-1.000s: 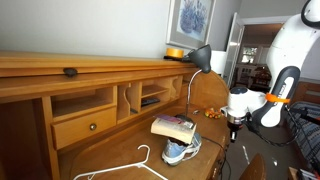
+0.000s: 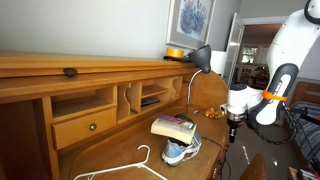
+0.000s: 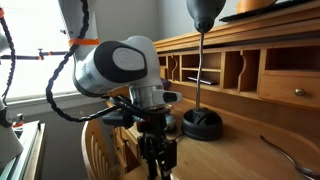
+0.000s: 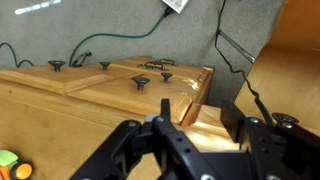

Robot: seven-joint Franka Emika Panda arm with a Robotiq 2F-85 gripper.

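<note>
My gripper is open, with nothing between its black fingers. In the wrist view it hangs over the front edge of the wooden desk [image 4: 60, 130], whose drawer fronts carry black knobs [image 4: 142, 80]. From the first exterior view, the gripper [image 2: 234, 118] is at the far right end of the desk, pointing down. The second exterior view has the gripper [image 3: 160, 158] low beside the desktop, close in front of the lamp base [image 3: 202, 124].
A white hanger [image 2: 120, 165], a grey-blue shoe [image 2: 180, 151] and a book [image 2: 174, 128] lie on the desk. The lamp [image 2: 201, 58] rises behind them. Cables [image 4: 125, 34] run across the grey floor, and a wooden chair [image 3: 98, 150] stands near the arm.
The arm's white upper link has shifted slightly to the left in the first exterior view. The gripper stays near the same spot, and the desk objects have not moved.
</note>
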